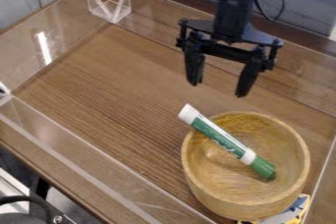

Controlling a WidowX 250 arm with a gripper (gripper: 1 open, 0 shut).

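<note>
My black gripper (218,78) hangs over the upper middle of the table in the camera view, its two dark fingers spread wide apart with nothing visible between them. Below it, a large beige bowl (210,194) holds a white-and-green cylindrical object (229,145), like a marker or tube, lying diagonally with its upper end at the bowl's rim.
The wooden table (98,110) is largely clear. A clear V-shaped holder (109,7) stands at the back left. A small blue-and-yellow item (292,209) lies beside the bowl at the bottom right. Clear-edged borders run along the left side.
</note>
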